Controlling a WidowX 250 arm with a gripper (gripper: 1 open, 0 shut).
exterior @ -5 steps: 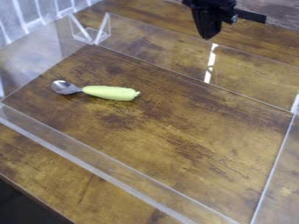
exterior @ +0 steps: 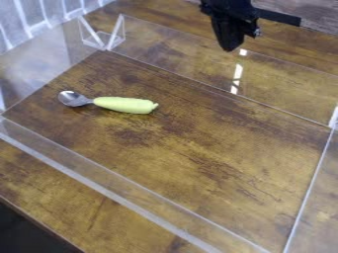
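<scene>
My black gripper (exterior: 228, 38) hangs at the top of the view, above the back part of the clear-walled area, shut, with nothing visible between its fingers. On the wooden surface at the left lies a metal spoon (exterior: 74, 99) with a pale yellow-green handle (exterior: 125, 105), well away from the gripper.
Clear plastic walls (exterior: 303, 212) enclose the wooden work area (exterior: 199, 158). The middle and right of that area are bare. A white railed object (exterior: 30, 18) stands at the top left.
The gripper has shifted very slightly to the left. The spoon has not moved.
</scene>
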